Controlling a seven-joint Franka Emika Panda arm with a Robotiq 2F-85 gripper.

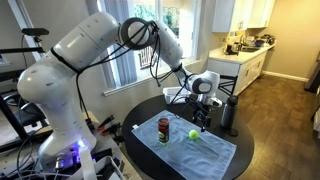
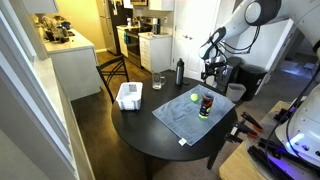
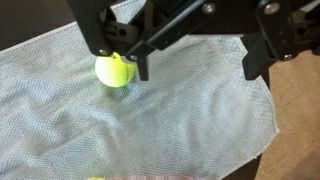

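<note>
My gripper (image 1: pixel 203 119) hangs over the table's blue-grey cloth (image 1: pixel 215 152). In the wrist view its fingers (image 3: pixel 258 60) stand wide apart, with only cloth showing in the gap between them. A yellow-green ball (image 3: pixel 114 71) rests on the cloth, partly covered by the left finger and outside the gap. Exterior view 1 has the same ball (image 1: pixel 193 134) just below and left of the gripper. Farther left on the cloth stands a red can-like object (image 1: pixel 164 128); in exterior view 2 that object (image 2: pixel 206 105) also shows green and dark bands.
A dark bottle (image 1: pixel 229 113) stands upright close right of the gripper. Behind are a white basket (image 2: pixel 129 97) and a clear glass container (image 2: pixel 157 80). The round black table (image 2: pixel 140 130) has bare room at its near left in exterior view 2.
</note>
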